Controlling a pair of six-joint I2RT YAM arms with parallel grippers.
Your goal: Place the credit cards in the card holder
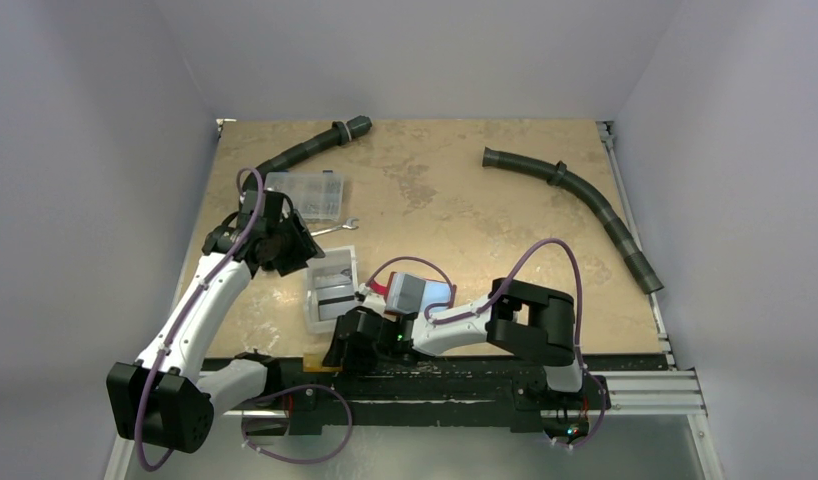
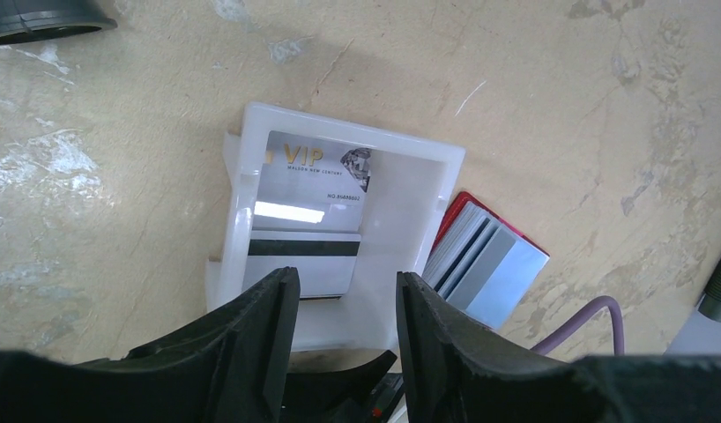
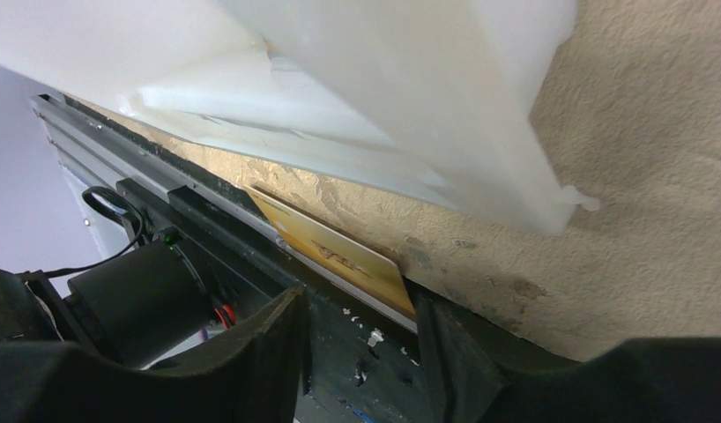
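In the left wrist view, a white box (image 2: pixel 419 211) holds a silver VIP card (image 2: pixel 313 181) and a white card with a black stripe (image 2: pixel 295 275). Right of it lies the red card holder (image 2: pixel 495 273), opened out, with cards in its slots. My left gripper is open above the box, nothing between its fingers. Down at the table's front edge, a gold card (image 3: pixel 339 256) leans at a slant in the right wrist view. Around its near end stands my right gripper, also open, one fingertip close to the card's corner; whether they touch is unclear.
A clear compartment case (image 1: pixel 310 195) and a wrench (image 1: pixel 337 227) lie behind the left gripper. Dark hoses curve along the back left and the right side (image 1: pixel 595 205). The middle of the table's back half is bare. A dark rail runs below the front edge.
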